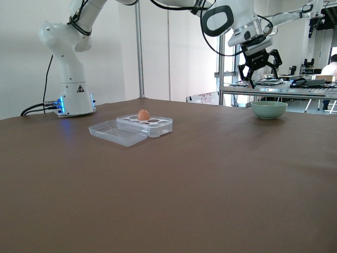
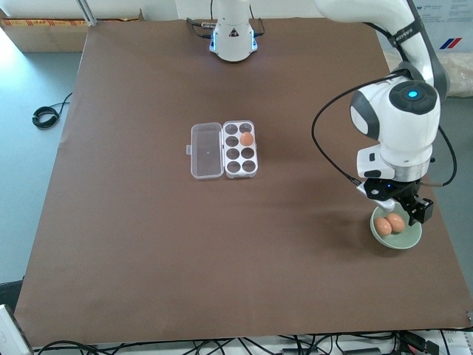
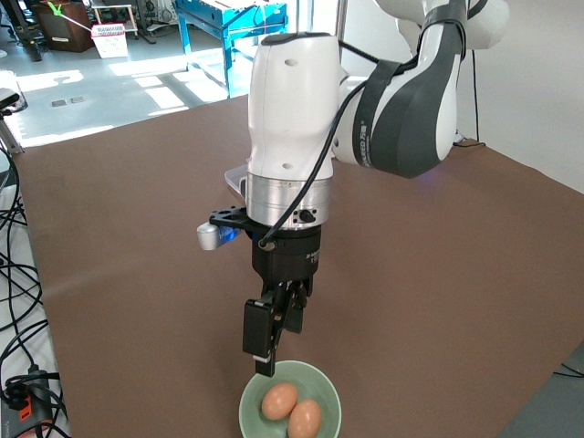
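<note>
A pale green bowl (image 2: 403,238) (image 1: 268,109) (image 3: 254,415) at the table's right holds two brown eggs (image 2: 383,225) (image 3: 305,419). My black gripper (image 2: 420,218) (image 3: 265,360) hangs above the bowl, fingers pointing down, no egg visible in it; how far its fingers are apart is hard to tell. An open clear plastic egg box (image 2: 208,151) (image 1: 118,135) lies at mid-table, one brown egg (image 2: 247,139) (image 1: 144,115) in a cup of its holed tray.
The brown table (image 2: 222,259) is mostly bare. My own white arm's base (image 2: 233,41) (image 1: 77,103) stands at the back. Cables run along the table's edge.
</note>
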